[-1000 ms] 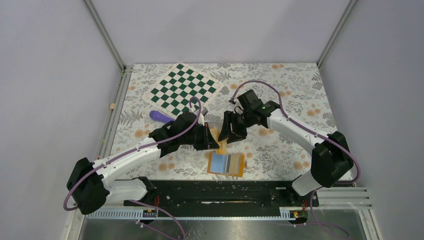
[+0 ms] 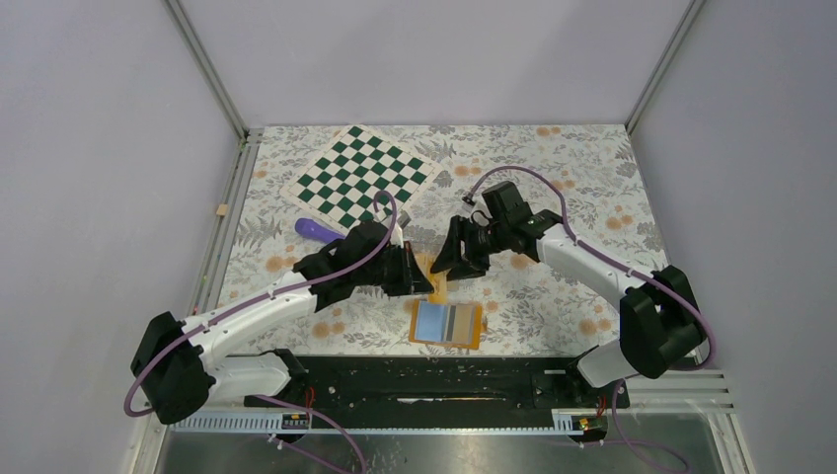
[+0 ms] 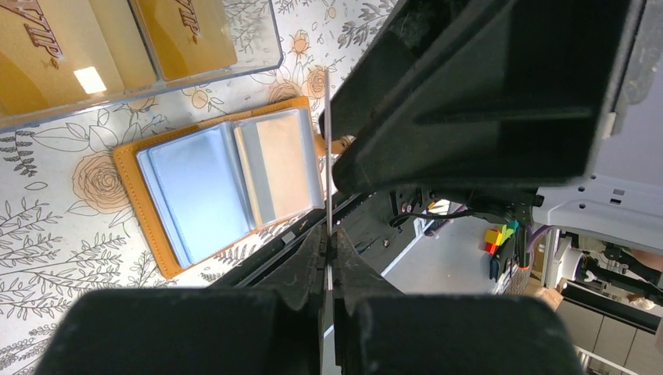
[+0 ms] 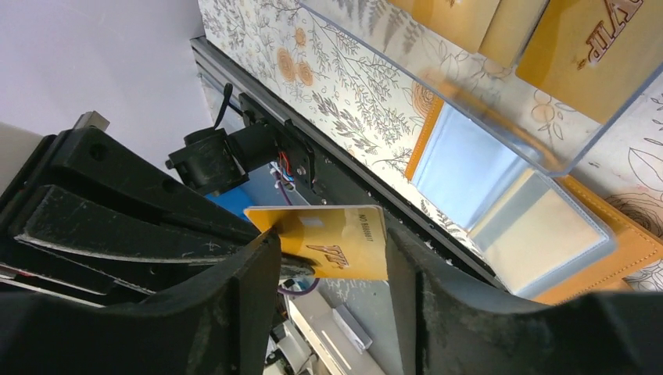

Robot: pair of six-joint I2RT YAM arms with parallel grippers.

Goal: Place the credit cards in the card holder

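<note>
A yellow credit card is held upright by my left gripper, shut on it, seen edge-on in the left wrist view. My right gripper stands part open with its fingers at the card, near the left one; whether it grips is unclear. The card holder [image 3: 195,195], orange with blue and beige sleeves, lies open on the table below. A clear case [image 3: 70,62] with more yellow cards is beside it, largely hidden by the grippers in the top view.
A green checkered mat [image 2: 360,173] lies at the back left, with a purple object [image 2: 316,230] near its lower edge. The table's right side is clear apart from my right arm. The front edge is close below the holder.
My right arm and gripper have shifted slightly right in the top view. The left arm has not visibly moved.
</note>
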